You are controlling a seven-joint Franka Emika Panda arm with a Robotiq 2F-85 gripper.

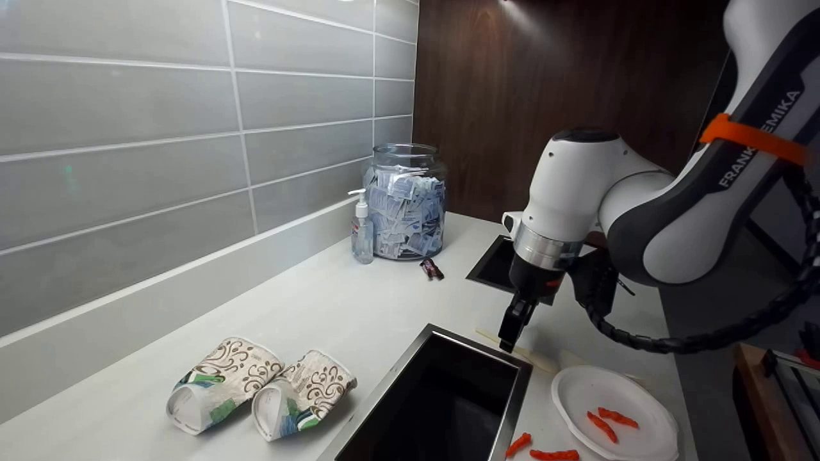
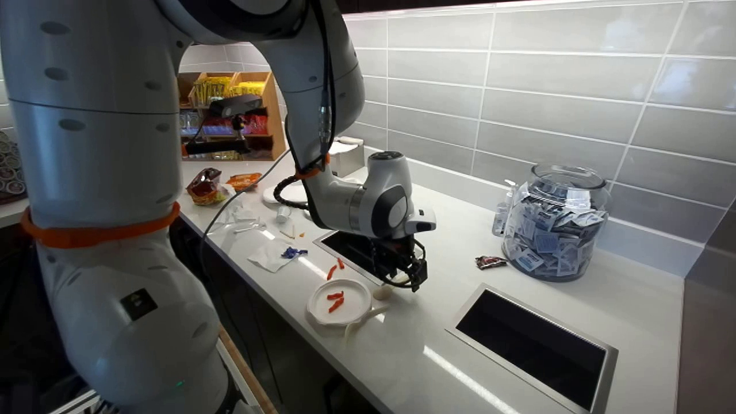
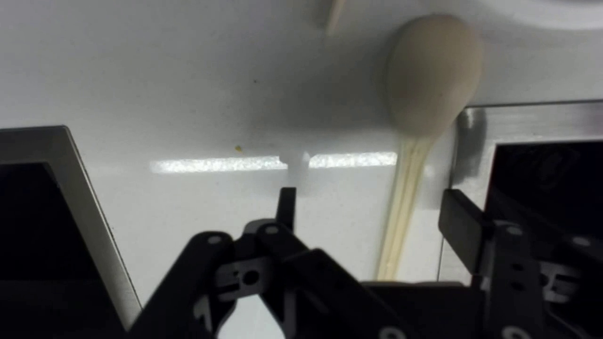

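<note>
A pale plastic spoon lies on the white counter, its handle running along the metal rim of a dark counter opening. In the wrist view my gripper has its fingers parted, and the handle passes through the gap between the fingers, closer to the right one. Nothing is gripped. Seen from exterior view 1, the gripper points down over the handle, low above the counter; whether the fingertips touch the counter I cannot tell. The spoon's bowl rests near a white plate with orange snack pieces.
Dark openings with steel rims flank the spoon. Orange pieces lie on the counter near the plate. Two crumpled paper cups, a pump bottle, a packet-filled glass jar and a small wrapper stand or lie farther off.
</note>
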